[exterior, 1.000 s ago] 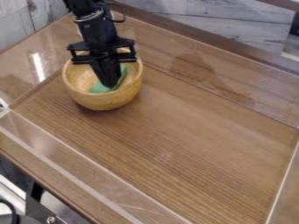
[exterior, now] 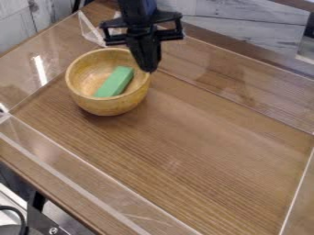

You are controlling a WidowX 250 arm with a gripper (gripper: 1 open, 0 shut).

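A wooden bowl [exterior: 88, 95] sits on the table at the left, holding a green block [exterior: 114, 82]. My black gripper [exterior: 146, 57] hangs above and just beyond the bowl's upper right rim, empty of the block. I cannot tell how wide its fingers stand.
The wooden table [exterior: 208, 156] is clear to the right of and in front of the bowl. A pale wall or edge runs along the back right. A black cable lies at the lower left corner.
My gripper has risen out of the bowl and moved up and to the right. The green block, earlier under the gripper, now shows in the bowl.
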